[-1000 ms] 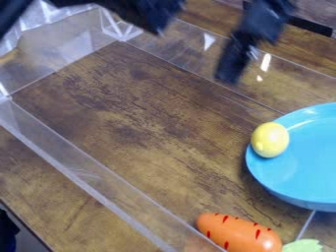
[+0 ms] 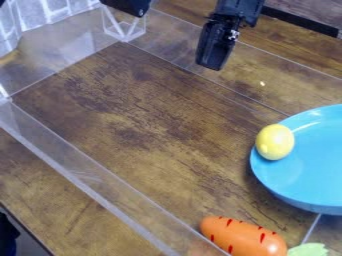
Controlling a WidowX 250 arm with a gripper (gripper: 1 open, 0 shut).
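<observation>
My black gripper [image 2: 218, 40] hangs at the top middle above the wooden surface, pointing down; whether its fingers are apart is hard to make out, and I see no object at them. A yellow lemon-like object [image 2: 274, 141] rests on the left part of a blue plate [image 2: 307, 184] at the right. An orange toy carrot [image 2: 245, 235] with red marks and a pale green top lies at the bottom right, below the plate.
A clear plastic barrier [image 2: 100, 185] runs along the left and back of the wooden surface [image 2: 120, 115]. A white mesh item [image 2: 20, 25] is at the top left. The middle is clear.
About a second ago the arm was blurred in motion, with the gripper slightly further right and lower; it has since moved a little up and left. The objects have not moved.
</observation>
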